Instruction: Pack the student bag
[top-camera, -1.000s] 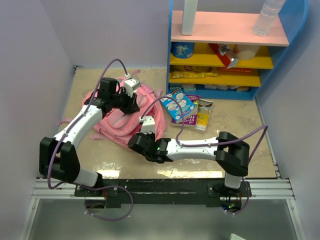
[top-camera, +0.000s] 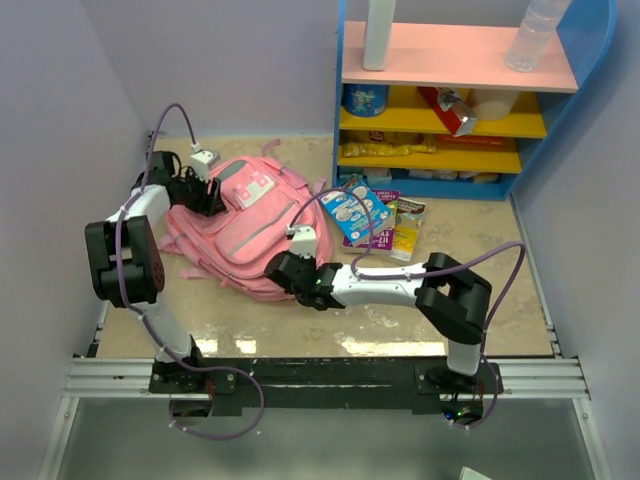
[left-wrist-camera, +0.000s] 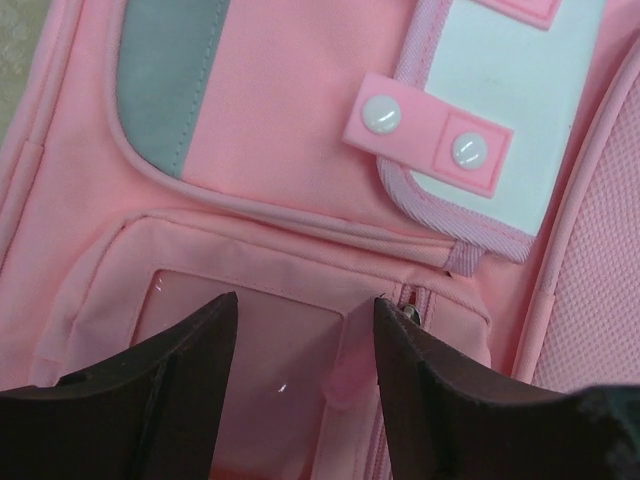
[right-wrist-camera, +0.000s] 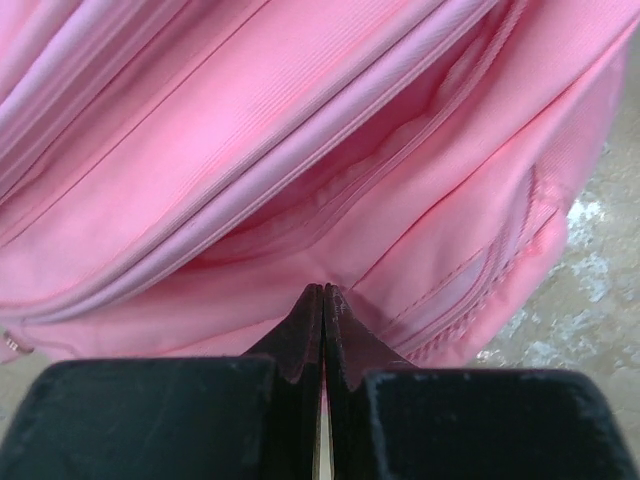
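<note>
The pink student bag (top-camera: 262, 222) lies flat at the left of the counter. Over its upper left part is my left gripper (top-camera: 217, 200). In the left wrist view the left gripper stands part open above a front pocket, with a pink zipper pull (left-wrist-camera: 352, 378) between its fingers in the picture; whether they touch it I cannot tell. My right gripper is shut at the bag's near right edge, against pink fabric (right-wrist-camera: 390, 235) beside an open fold. No object shows between its fingertips, though their very ends may be pressing cloth.
Right of the bag lie a blue booklet (top-camera: 357, 208), a purple booklet (top-camera: 383, 208) and a yellow one (top-camera: 406, 232). Behind them stands a blue shelf (top-camera: 525, 183) with packets, a cup and a bottle (top-camera: 538, 35). Counter at the front right is clear.
My left arm has swung left and lowered, from over the bag's middle to its upper left part. The right gripper has shifted only slightly. Bag and booklets look unmoved.
</note>
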